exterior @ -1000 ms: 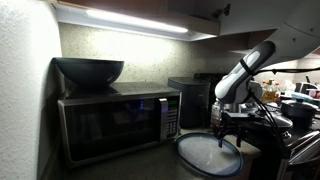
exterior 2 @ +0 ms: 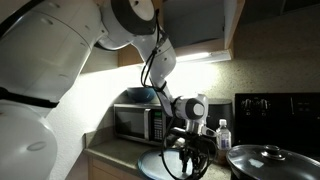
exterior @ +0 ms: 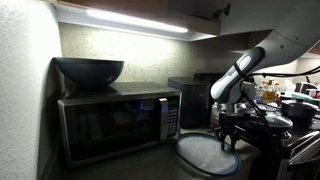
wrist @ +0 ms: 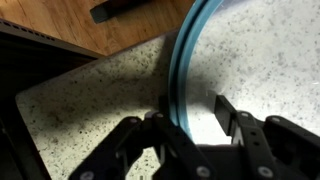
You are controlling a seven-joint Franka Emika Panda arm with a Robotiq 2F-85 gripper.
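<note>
A round, pale lid or plate (exterior: 207,155) with a dark blue rim lies at the counter's front edge, right of the microwave. In the wrist view its blue rim (wrist: 178,75) runs down between the two fingers of my gripper, closer to the left finger (wrist: 163,108). The fingers stand part open, with a gap between the right finger and the rim. From the second exterior view, my gripper (exterior 2: 188,160) points down at the right side of the lid (exterior 2: 158,166). Whether a finger touches the rim cannot be told.
A microwave (exterior: 120,122) with a blue bowl (exterior: 89,72) on top stands left. Right of my gripper are a stove and a large covered pan (exterior 2: 272,163). A bottle (exterior 2: 223,140) stands behind the arm. A cabinet hangs overhead.
My gripper has moved slightly down at the lid's right edge. The lid looks paler now and lies in nearly the same place.
</note>
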